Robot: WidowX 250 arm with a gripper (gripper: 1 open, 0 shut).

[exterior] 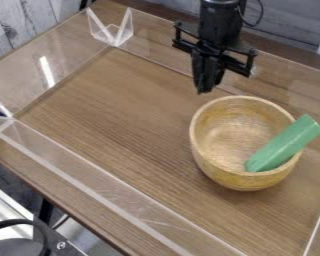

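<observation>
A round wooden bowl (223, 135) sits on the right side of the tabletop, with a green oblong block (286, 142) lying in it, leaning on its right rim. The black gripper (207, 75) is raised above and behind the bowl, clear of it, its fingers pointing down. It looks shut, with nothing visible between the fingers.
A clear white object (111, 25) stands at the back left of the wooden table (96, 140). The left and middle of the table are otherwise bare. Black hardware (23, 240) is at the lower left corner.
</observation>
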